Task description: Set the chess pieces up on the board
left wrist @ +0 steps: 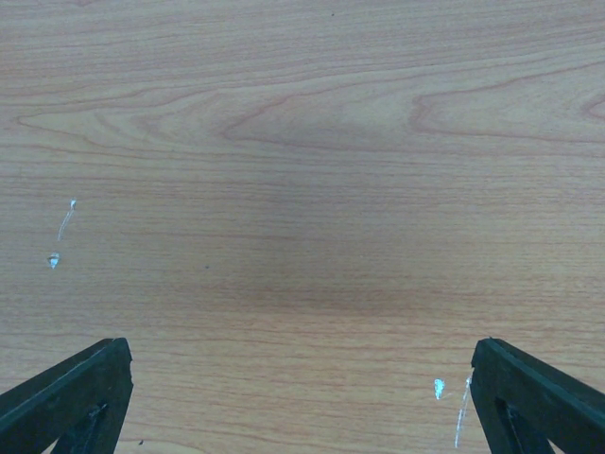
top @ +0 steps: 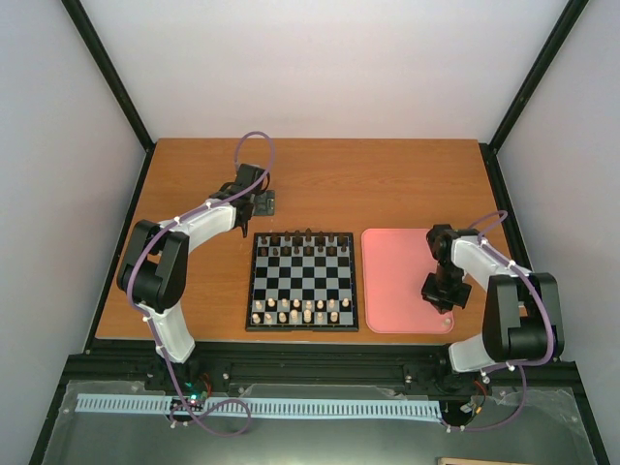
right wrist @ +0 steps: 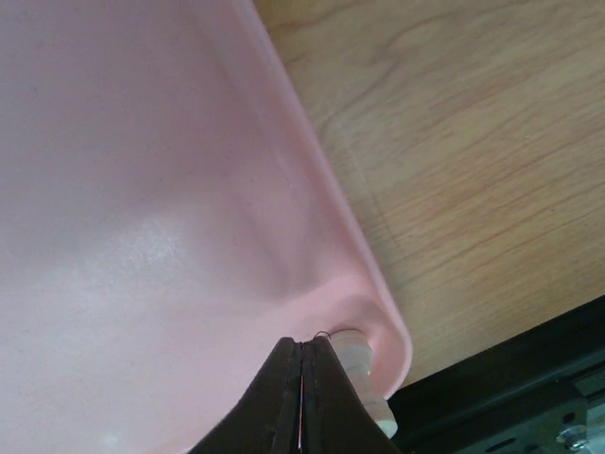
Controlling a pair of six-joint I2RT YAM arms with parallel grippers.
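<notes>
A white chess piece stands in the near right corner of the pink tray. My right gripper is shut with nothing between its fingers; the piece is just outside them, on their right, and partly hidden behind one. From above, the right gripper is over that same corner. The chessboard left of the tray carries dark pieces along its far rows and white pieces along its near rows. Above bare wood, my left gripper is open and empty.
Right beside the tray corner runs the black frame rail at the table's near edge. A few small white specks are on the wood under the left gripper. The back of the wooden table is clear.
</notes>
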